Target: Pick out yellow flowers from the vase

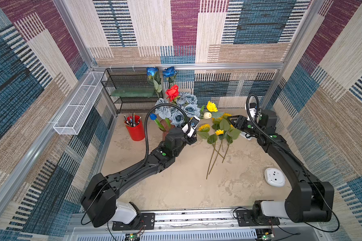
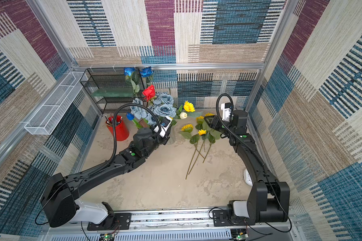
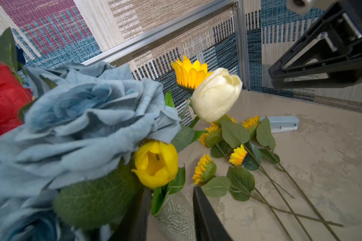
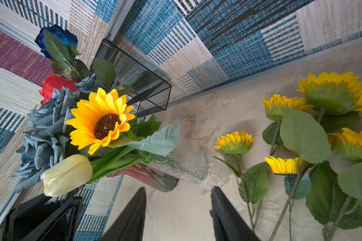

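The bouquet of blue-grey roses, a red rose, a white tulip (image 3: 215, 96), a yellow tulip (image 3: 156, 162) and an upright sunflower (image 4: 98, 120) stands in glass vases (image 4: 181, 164) at the back centre. Several loose sunflowers (image 4: 233, 142) lie on the table right of them. My left gripper is at the bouquet's front, open, its fingertips just below the yellow tulip, nothing clearly between them. My right gripper hangs open over the right side, near the upright sunflower and above the loose ones, with nothing between its fingers.
A red pen cup (image 1: 136, 130) stands left of the bouquet. A dark wire rack (image 1: 130, 92) is at the back left, a white basket (image 1: 78, 104) on the left rail. A white device (image 1: 274, 176) lies at the right. The front table is clear.
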